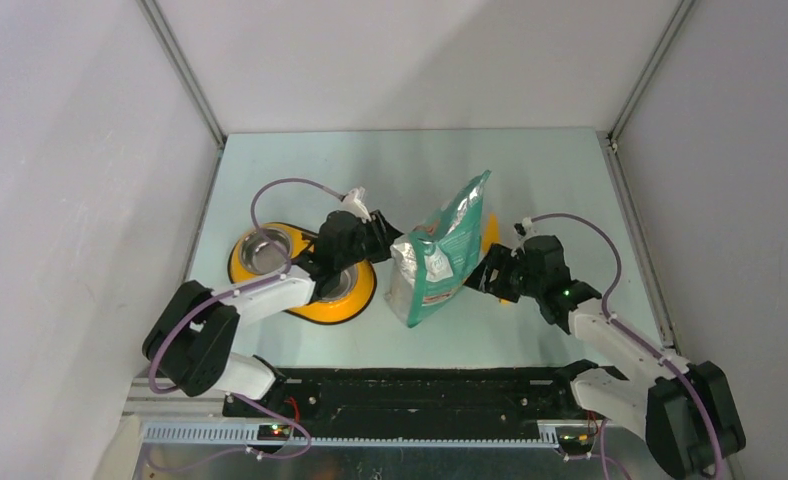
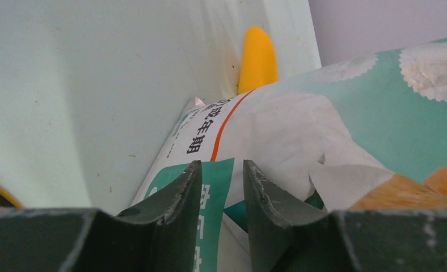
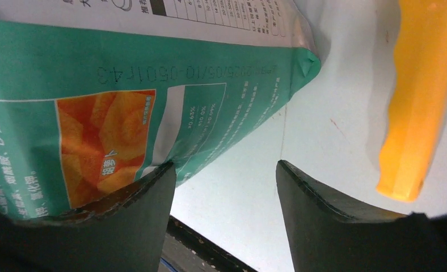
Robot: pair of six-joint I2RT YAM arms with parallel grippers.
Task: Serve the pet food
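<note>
The green and silver pet food bag [image 1: 450,258] stands in the middle of the table, tilted a little. From its left, my left gripper [image 1: 391,238] reaches the bag's upper side. In the left wrist view the fingers of that gripper are parted, with the bag's printed face between and beyond the tips. At the bag's right side is my right gripper [image 1: 478,277]. Its fingers are wide in the right wrist view, the bag [image 3: 221,68] lying along the left finger. The yellow two-bowl feeder [image 1: 362,300] sits left of the bag, partly under my left arm.
A yellow tool [image 3: 420,96] lies on the table just right of the bag, partly hidden by my right gripper from above. Open table lies behind the bag and at the far right. A black rail [image 1: 420,405] runs along the front edge.
</note>
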